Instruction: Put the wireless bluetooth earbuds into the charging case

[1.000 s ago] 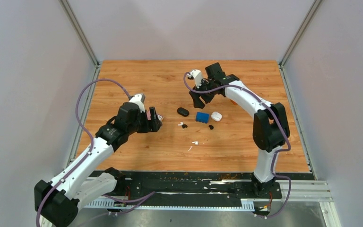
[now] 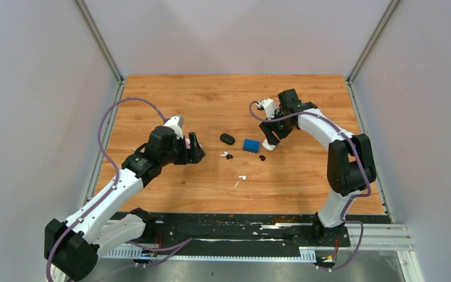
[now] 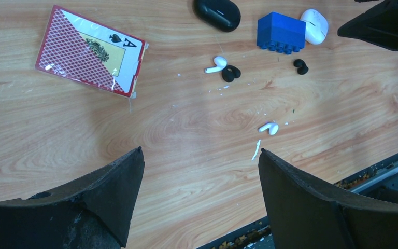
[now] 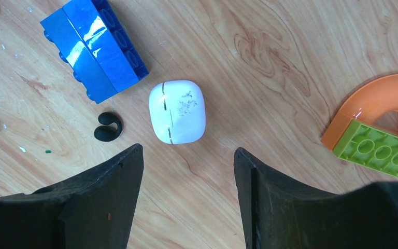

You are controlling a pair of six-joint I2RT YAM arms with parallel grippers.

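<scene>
Lid shut, a white charging case [image 4: 179, 112] lies just ahead of my right gripper, whose fingers stand apart with nothing between them. A black case [image 2: 227, 138] lies shut left of the blue block. One white earbud [image 3: 219, 63] rests against a black earbud [image 3: 231, 73]; another white earbud [image 3: 270, 127] lies nearer the front edge. A second black piece [image 4: 108, 126], apparently an earbud, sits beside the white case. Over the table's left side, my left gripper is open and empty, away from all earbuds.
A blue toy block [image 4: 94, 49] stands close to the white case. Orange and green toy pieces [image 4: 378, 147] lie to its right, and a playing-card pack [image 3: 93, 52] is near my left gripper. Centre front is mostly bare, with a thin white sliver [image 3: 256, 150].
My right gripper has moved right and towards the front, from behind the blue block to the white case. The left arm has shifted only slightly. The objects lie as before.
</scene>
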